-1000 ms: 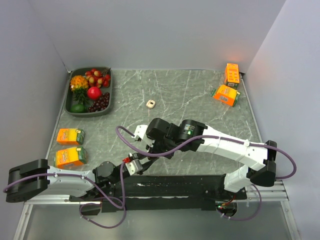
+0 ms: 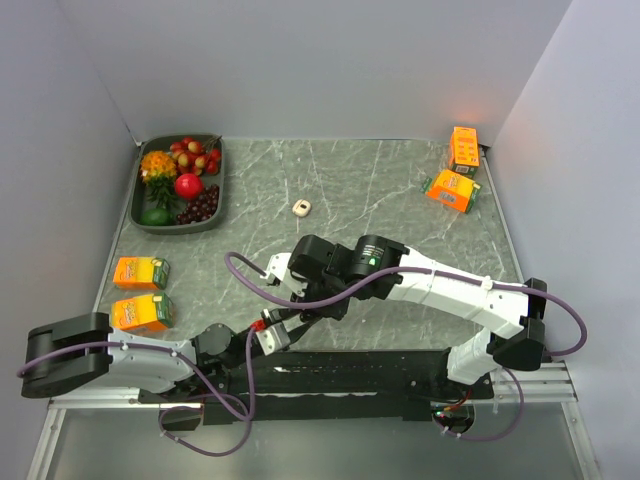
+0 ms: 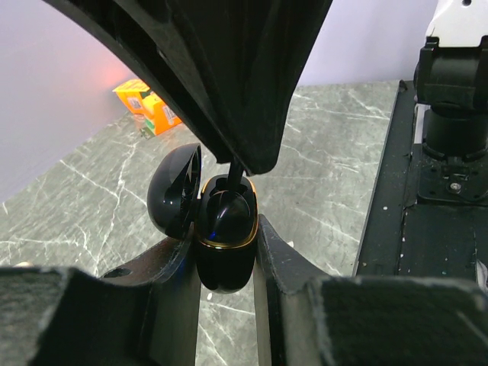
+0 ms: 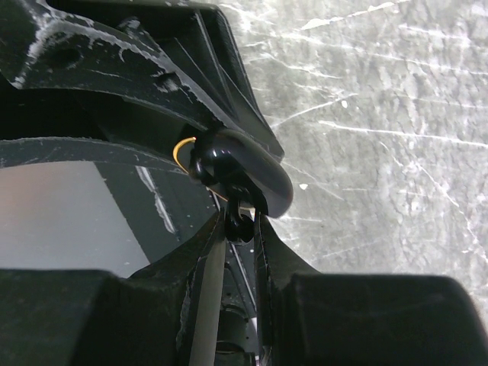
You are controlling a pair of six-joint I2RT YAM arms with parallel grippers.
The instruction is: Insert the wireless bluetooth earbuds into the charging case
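Observation:
Both grippers meet at the lower middle of the top view, left gripper (image 2: 282,330) below right gripper (image 2: 305,308). In the left wrist view my left gripper is shut on the black charging case (image 3: 225,252), gold-rimmed, its lid (image 3: 171,191) standing open. My right gripper is shut on a small black earbud, held over the case, its stem pointing down into the case in the left wrist view. Whether the earbud is seated cannot be told.
A fruit tray (image 2: 178,224) stands at the back left, orange boxes (image 2: 140,310) at both sides, and a small white object (image 2: 301,207) at the middle back. The marble surface (image 2: 370,180) around them is clear.
Over the last second the left arm has shifted slightly right, and the right arm slightly left in the top view. Both grippers stay together.

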